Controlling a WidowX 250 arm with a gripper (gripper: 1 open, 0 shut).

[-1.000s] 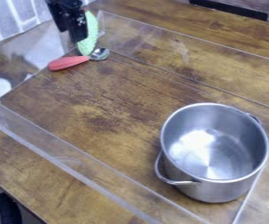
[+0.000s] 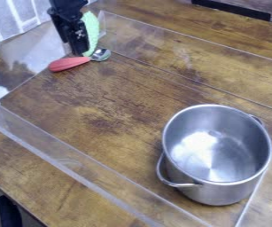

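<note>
My black gripper hangs at the upper left of the camera view, its fingers pointing down just above and left of a green object. Below it a spoon or ladle with a red handle and a metal head lies on the wooden surface. The gripper is small and dark, so I cannot tell whether it is open or shut. A steel pot with two handles stands at the lower right, empty.
The middle of the wooden table is clear. Clear panels or strips run along its left and lower edges, and a pale curtain-like sheet is at the top left.
My gripper has moved down a little toward the red-handled utensil. The pot and the utensil stay where they were.
</note>
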